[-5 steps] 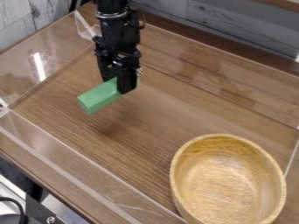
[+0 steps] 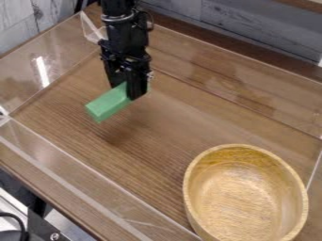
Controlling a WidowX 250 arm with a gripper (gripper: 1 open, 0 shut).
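Note:
My black gripper (image 2: 130,85) hangs over the left half of the wooden table, shut on a green block (image 2: 107,106), which is tilted with its lower end toward the front left. The block is held up in the air above the table. The fingertips are partly hidden behind the block and blurred into the dark gripper body.
A large pale yellow bowl (image 2: 246,198) stands at the front right. The middle and back right of the wooden table (image 2: 214,108) are clear. A grey plank wall (image 2: 251,33) runs along the back, and cables lie off the table at the bottom left.
The upper part of the gripper has shifted very slightly to the left over the last second. The bowl is unchanged.

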